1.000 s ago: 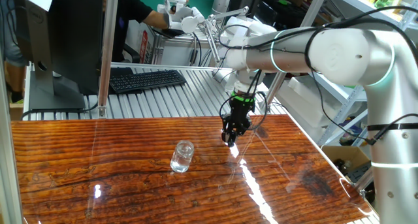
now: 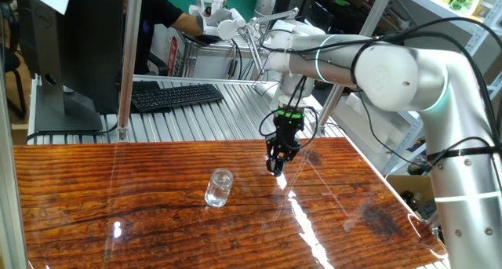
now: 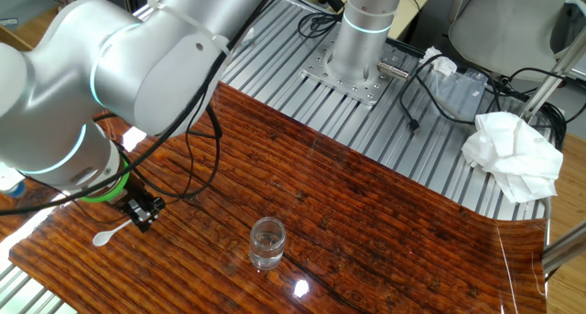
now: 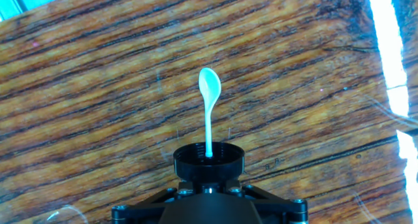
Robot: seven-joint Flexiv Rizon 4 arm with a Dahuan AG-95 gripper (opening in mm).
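Note:
A small white spoon [image 4: 209,87] points away from my gripper in the wrist view. The end of its handle runs into the black rounded fingers [image 4: 186,161], which are shut around it. In exterior view 2 the spoon [image 3: 103,238] sticks out to the left of the gripper [image 3: 144,217], low over the tabletop; whether its bowl touches the wood cannot be told. From exterior view 1, the gripper [image 2: 274,167] is low at the table's far right part, and the spoon is hard to make out there.
A clear glass [image 2: 219,187] with some clear liquid stands upright on the glossy wooden table [image 2: 118,198], left of the gripper. Bare wood lies between them. Behind the table are a keyboard [image 2: 176,97] and a monitor [image 2: 67,57]; crumpled white tissue [image 3: 513,157] lies beyond its edge.
Over the last second the arm has changed its posture and the gripper's tilt has shifted slightly, its tip staying near the same spot. The gripper is almost where it was about a second ago. The glass stays put.

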